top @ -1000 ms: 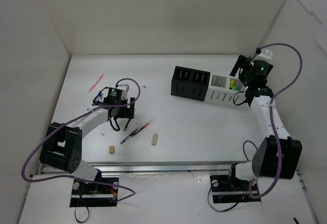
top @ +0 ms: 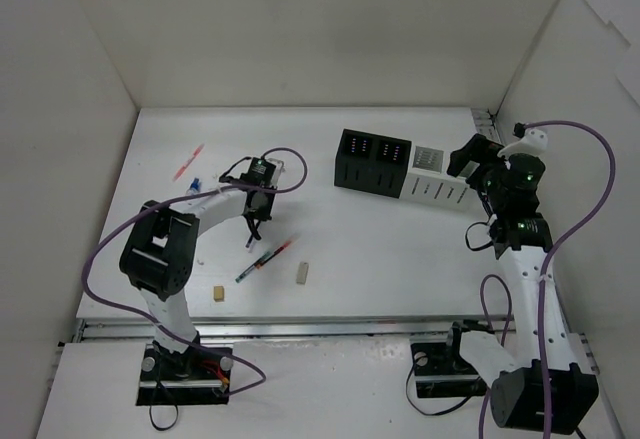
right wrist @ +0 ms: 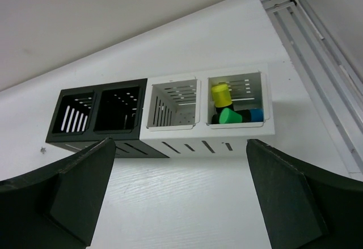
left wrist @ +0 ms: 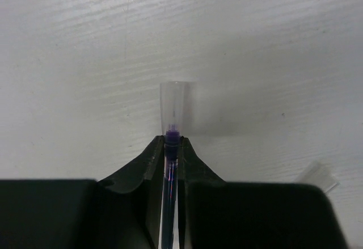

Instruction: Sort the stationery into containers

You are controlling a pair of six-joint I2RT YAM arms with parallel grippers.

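Note:
My left gripper is shut on a slim dark-blue pen (left wrist: 168,203) with a clear cap, low over the white table on the left side. In the top view that pen (top: 251,244) shows below the fingers. Close by lie a teal pen (top: 250,267) and a red pen (top: 277,251). Another red pen (top: 188,161) rests at the far left, with a blue item (top: 194,186) near the left arm. Open and empty, my right gripper is raised by the containers: a black two-compartment one (right wrist: 85,138) and a white one (right wrist: 198,133).
Yellow and green-ended items (right wrist: 222,97) sit in the white container's right compartment; its left one looks empty. A tan block (top: 219,293) and a grey eraser-like block (top: 302,273) lie near the front edge. The table's middle is clear.
My left gripper has moved slightly right and shut on the dark pen. The right arm has shifted toward the front right, its gripper now covering part of the white container in the top view.

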